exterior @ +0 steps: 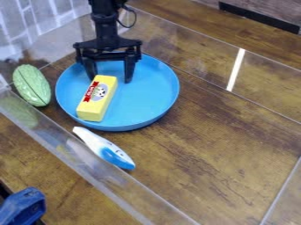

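My gripper (108, 54) hangs over the back of a round blue plate (153, 97), its two dark fingers set apart and reaching down toward the plate. A yellow block (97, 104) with a red and white label lies on the plate in front of the gripper, apart from it. I see nothing clearly held between the fingers.
A green ribbed object (31, 83) lies left of the plate. A white and blue item (104, 148) lies in front of it, and a blue object (21, 206) is at the bottom left. The wooden table (223, 149) is clear to the right.
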